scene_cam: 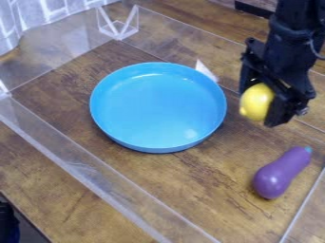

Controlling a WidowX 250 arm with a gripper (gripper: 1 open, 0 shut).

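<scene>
My black gripper (269, 87) is at the upper right, shut on a yellow object (257, 102) held above the wooden surface, just right of the blue plate. Its fingers are partly hidden behind the object. A purple eggplant-shaped object (280, 174) lies on the surface below and to the right. The round blue plate (158, 107) is empty.
Clear plastic strips border the wooden surface (89, 180) on the left and back. A clear plastic corner piece (117, 27) stands at the back left, and a small white triangular piece (206, 72) is behind the plate.
</scene>
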